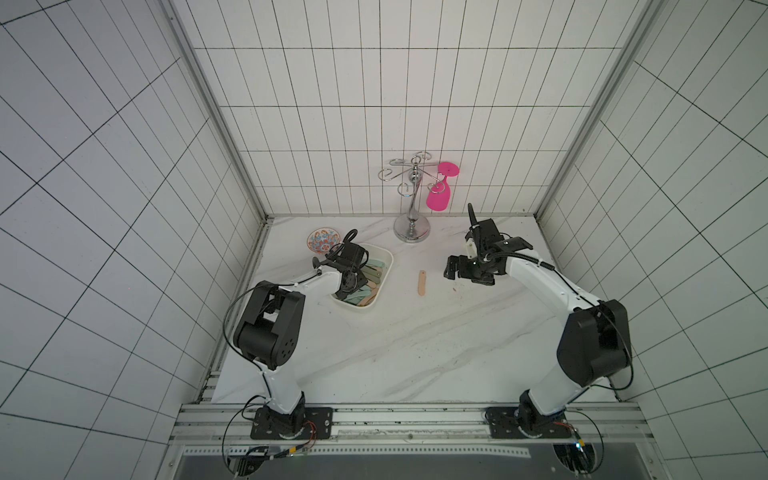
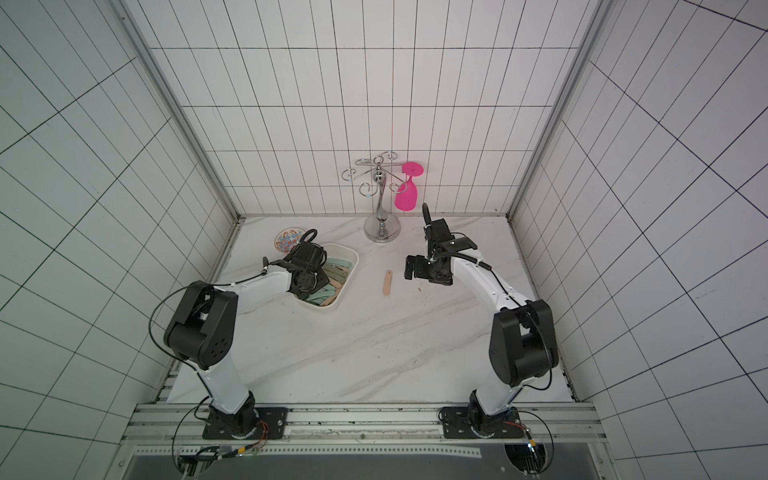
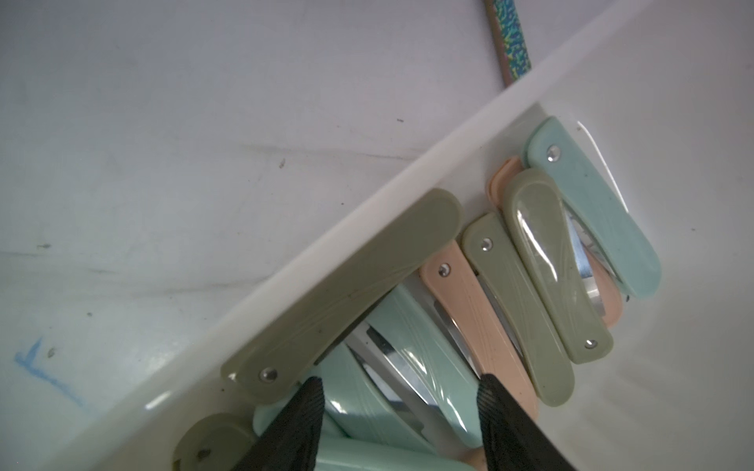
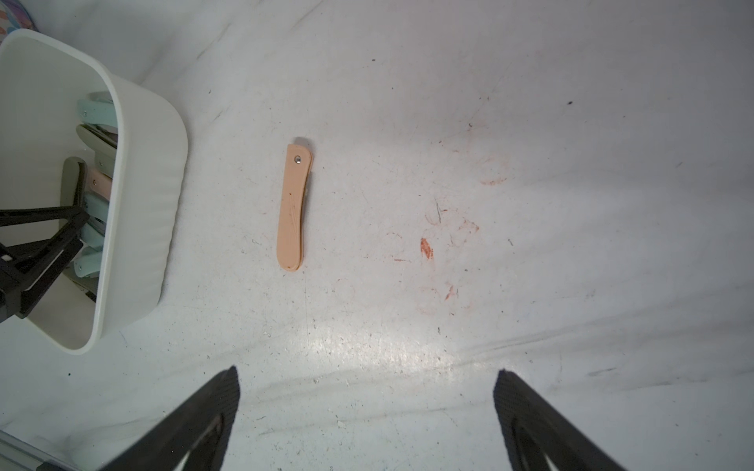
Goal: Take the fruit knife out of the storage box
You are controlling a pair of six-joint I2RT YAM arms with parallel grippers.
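Note:
A white storage box (image 1: 385,272) holds several folded knives in mint, olive and peach, such as an olive knife (image 3: 337,290) along its wall and a peach knife (image 3: 479,322). My left gripper is down inside the box over the knives, open, nothing visibly held. A single peach knife (image 4: 292,205) lies on the table outside the box, to its right. My right gripper hangs open over the bare table near that knife, with nothing between its fingers.
A chrome stand (image 1: 412,228) with a pink glass (image 1: 438,196) stands at the back. A patterned round dish (image 1: 324,238) sits behind the box. The table's front is clear.

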